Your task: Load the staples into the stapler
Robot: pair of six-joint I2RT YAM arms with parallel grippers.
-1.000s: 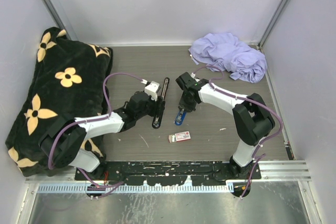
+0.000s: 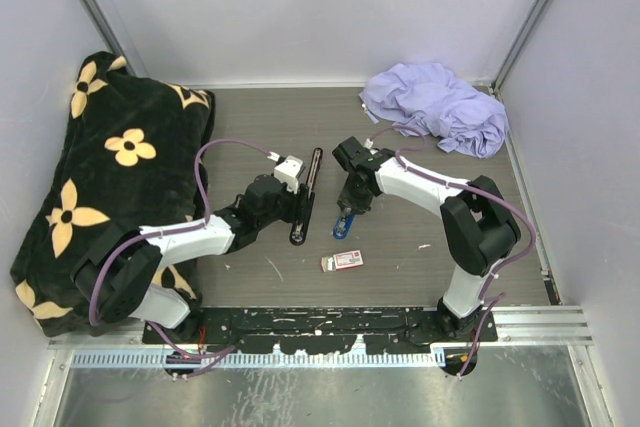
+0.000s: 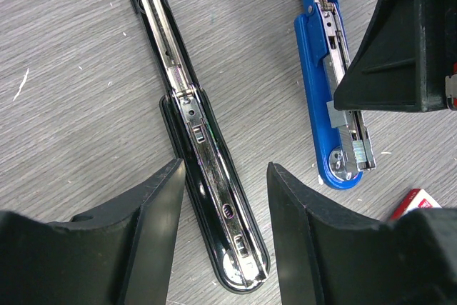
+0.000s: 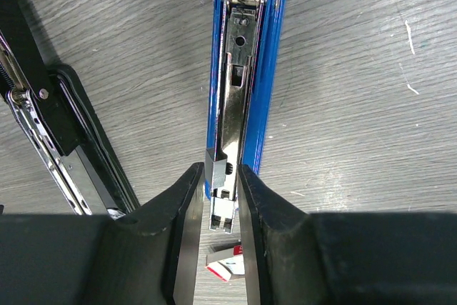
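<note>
Two stapler bodies lie opened out lengthwise: a black stapler under my left gripper, and a blue stapler under my right gripper. The left fingers stand apart over the black stapler's channel, holding nothing visible. The right gripper's fingertips are part open at the near end of the blue stapler's metal magazine; whether they touch it I cannot tell. A red-and-white staple box lies in front of the blue stapler.
A lilac cloth lies at the back right, a dark flowered cushion along the left. The front middle of the table is clear except for the staple box.
</note>
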